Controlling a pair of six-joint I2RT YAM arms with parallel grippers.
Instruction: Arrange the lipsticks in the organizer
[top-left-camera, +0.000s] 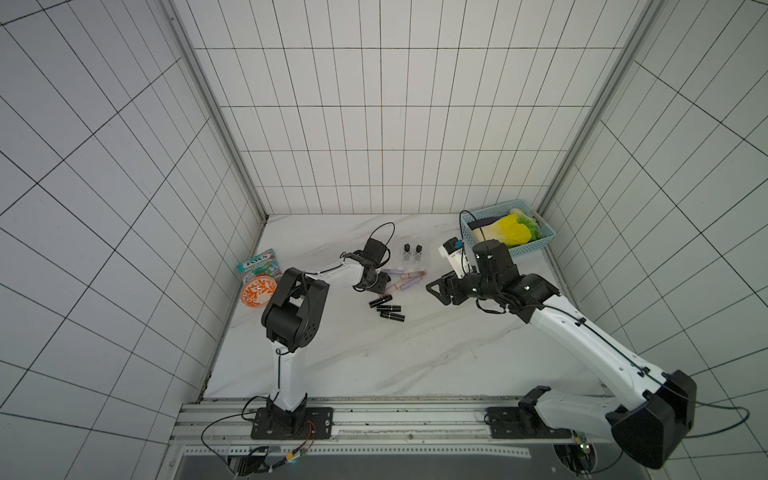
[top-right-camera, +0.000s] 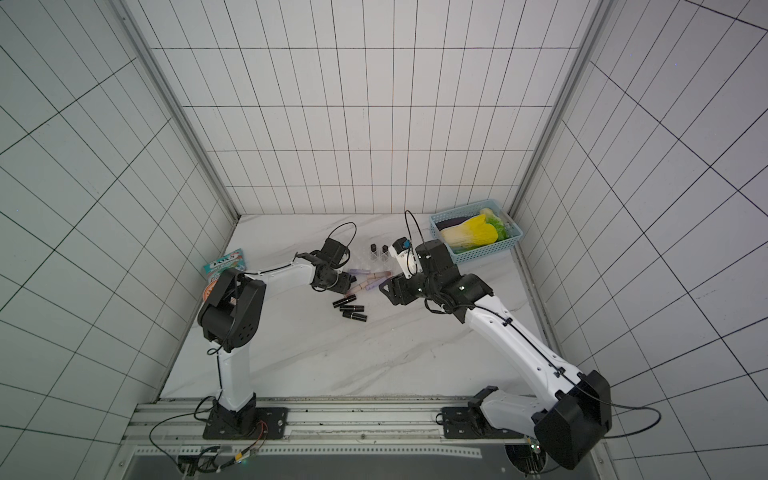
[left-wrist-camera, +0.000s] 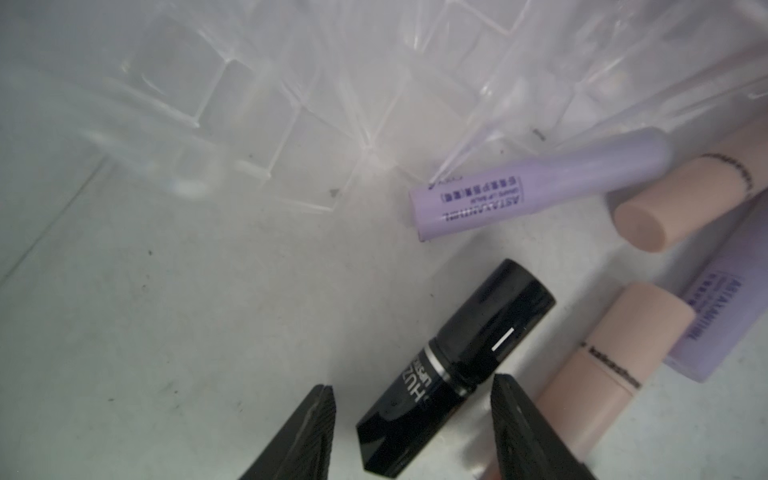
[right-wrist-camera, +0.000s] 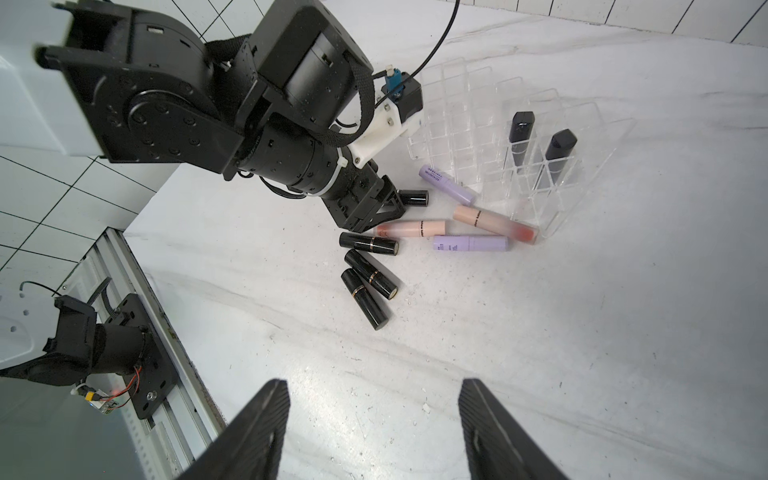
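In the left wrist view a black lipstick (left-wrist-camera: 456, 368) lies on the table, between the separated fingers of my left gripper; whether they touch it cannot be told. Close by lie two lilac tubes (left-wrist-camera: 552, 180) and two pink tubes (left-wrist-camera: 604, 376). The clear organizer (right-wrist-camera: 480, 112) stands behind them, with two black lipsticks (right-wrist-camera: 521, 128) upright in its compartments. Nearer the table's front, three more black lipsticks (right-wrist-camera: 369, 273) lie loose. My right gripper is open and empty, with the tubes to its left side in the top views.
A blue basket (top-left-camera: 528, 247) of toy vegetables stands at the back right. At the left lies an orange and white round item (top-left-camera: 258, 291) beside a colourful packet (top-left-camera: 257, 262). The table's front area (top-left-camera: 400, 360) is otherwise clear.
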